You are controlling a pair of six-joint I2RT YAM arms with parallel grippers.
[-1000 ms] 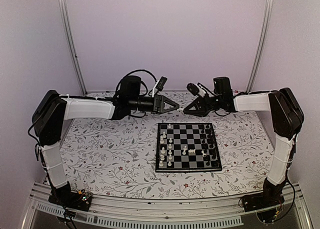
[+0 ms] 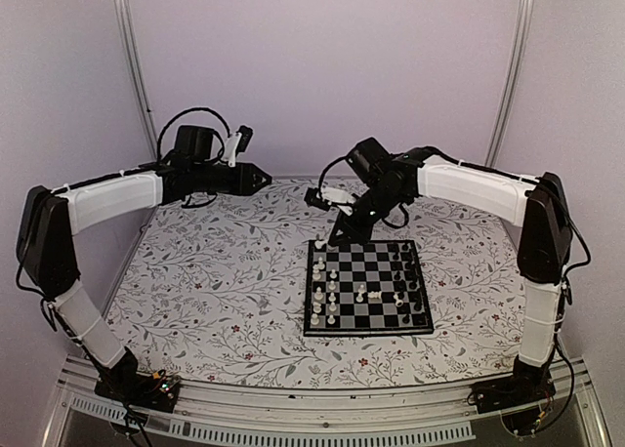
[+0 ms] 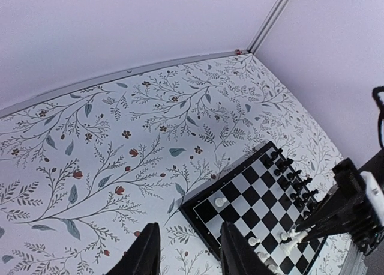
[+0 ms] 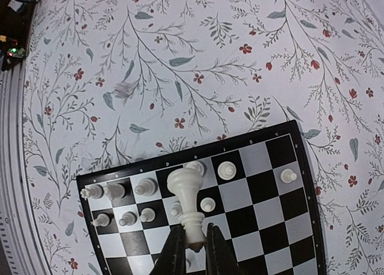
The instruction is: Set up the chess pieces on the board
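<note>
My right gripper is shut on a white chess piece [image 4: 185, 188], whose wide base points away from the fingers. From above, the right gripper [image 2: 335, 238] is over the far left corner of the chessboard [image 2: 367, 333]. White pieces [image 4: 145, 187] stand in two partly filled rows along one side; a lone white pawn [image 4: 288, 176] sits near the corner. Black pieces [image 2: 420, 296] line the board's right side. Well left of the board, my left gripper [image 2: 264, 180] hangs in the air; its fingers [image 3: 144, 251] are apart with nothing between them.
Near the middle of the board are a few loose white pieces, including one upright piece [image 2: 361, 293] and another that seems to lie on its side [image 2: 375, 295]. The floral tablecloth [image 2: 205, 281] is clear left of the board.
The grippers were close together with the white piece between them. My left gripper has drawn back to the left, and the right one has carried the piece left and toward the board.
</note>
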